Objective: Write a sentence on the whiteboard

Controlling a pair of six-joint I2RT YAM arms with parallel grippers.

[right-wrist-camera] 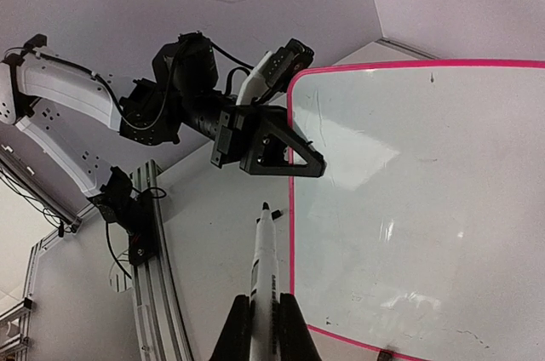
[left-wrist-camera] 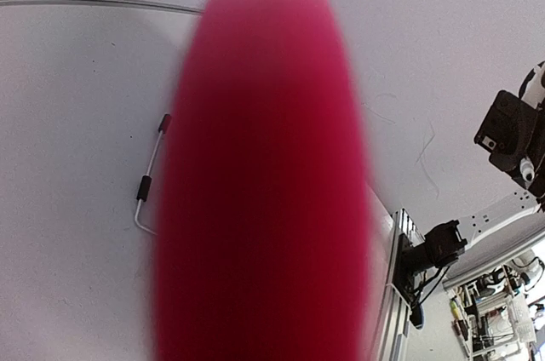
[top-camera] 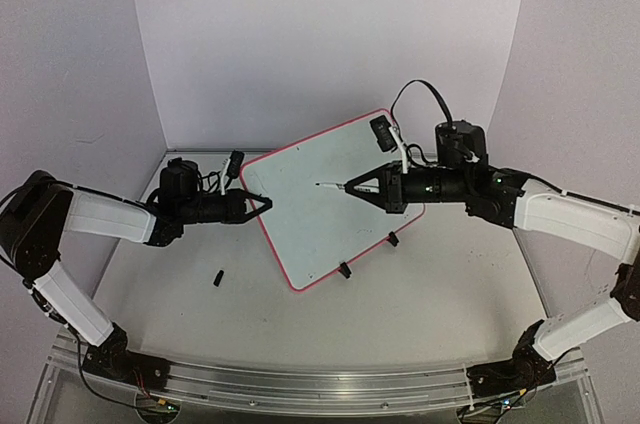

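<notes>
The whiteboard (top-camera: 310, 206), rimmed in pink-red, stands askew mid-table, its face bare but for small marks. My left gripper (top-camera: 264, 206) is at its left edge, shut on the rim. In the left wrist view, the blurred red rim (left-wrist-camera: 264, 174) hides the fingers. Off the table and clear of the board's face, my right gripper (top-camera: 350, 185) is shut on a white marker (right-wrist-camera: 265, 259). The marker's dark tip points left in the top view, away from the fingers. A small black piece (top-camera: 219, 278), perhaps a cap, lies on the table left of the board.
Two black feet, one nearer (top-camera: 345, 270) and one farther right (top-camera: 393, 239), show under the board's lower edge. Behind the board, its bent wire stand (left-wrist-camera: 153, 157) shows in the left wrist view. The table's front (top-camera: 330, 334) is clear.
</notes>
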